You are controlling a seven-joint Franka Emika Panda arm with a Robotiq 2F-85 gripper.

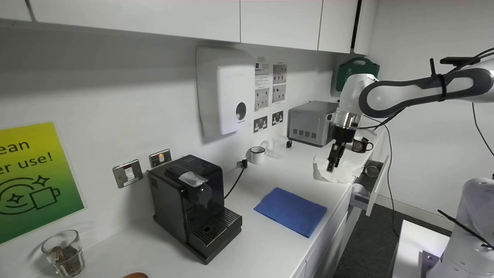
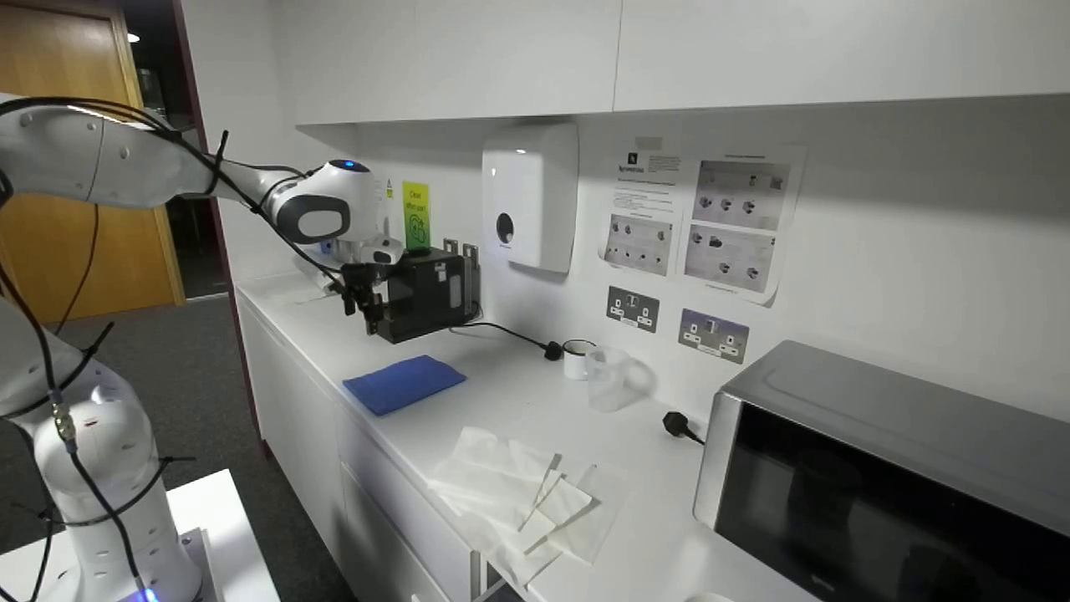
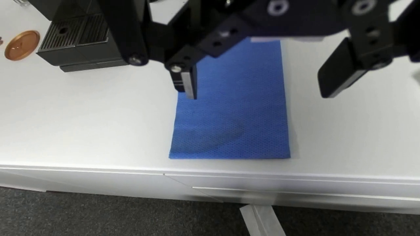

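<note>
A folded blue cloth lies flat on the white counter between the coffee machine and the crumpled papers. My gripper is open and empty, its two fingers spread wide. In the wrist view the cloth shows beneath and between the fingers, its near edge close to the counter's front edge. Exterior view 1 has the gripper hanging tilted in the air above the counter, clear of the cloth. Part of the cloth's far end is hidden behind the gripper body in the wrist view.
A black coffee machine stands left of the cloth. White papers lie towards the silver microwave. A white mug is by the wall. One drawer stands pulled out at the counter's far end.
</note>
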